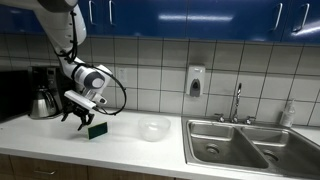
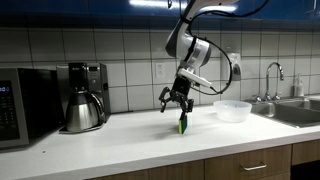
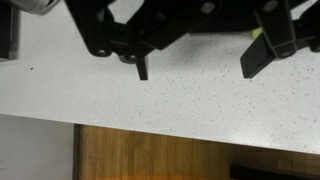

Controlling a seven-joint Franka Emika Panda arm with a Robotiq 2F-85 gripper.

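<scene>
A small dark-green block-like object rests on the white counter in exterior view 1. In exterior view 2 the same object shows a narrow side with green and some yellow, directly below the gripper. My gripper hangs low over the counter, just left of the object in exterior view 1. The wrist view has the gripper open, its fingers wide apart with only bare counter between them. A sliver of yellow-green peeks out behind the right finger; the rest is hidden by the gripper.
A white translucent bowl stands to the right, before the double sink. A coffee maker and a microwave occupy the left end. Open counter lies in front of the coffee maker. The counter's front edge is close by.
</scene>
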